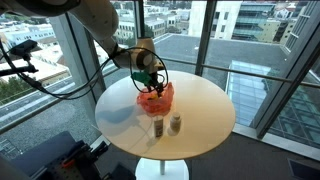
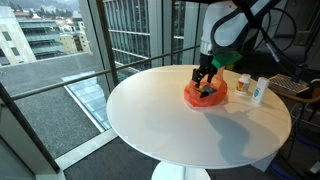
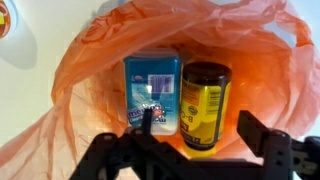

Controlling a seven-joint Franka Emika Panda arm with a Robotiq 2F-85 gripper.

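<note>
An orange plastic bag lies spread open on the table. Inside it, in the wrist view, are a blue pack with a barcode and a yellow bottle with a black cap, side by side. My gripper is over the bag, its fingers apart, one at either side of the yellow bottle as seen from the wrist. No contact with the bottle can be made out. In exterior view 1 the arm reaches from the left to the bag; the fingertips are too small to judge there.
Two containers, a dark one and a pale one, stand near the table's front edge in exterior view 1. The right side of the round white table is clear. Tall windows surround it.
</note>
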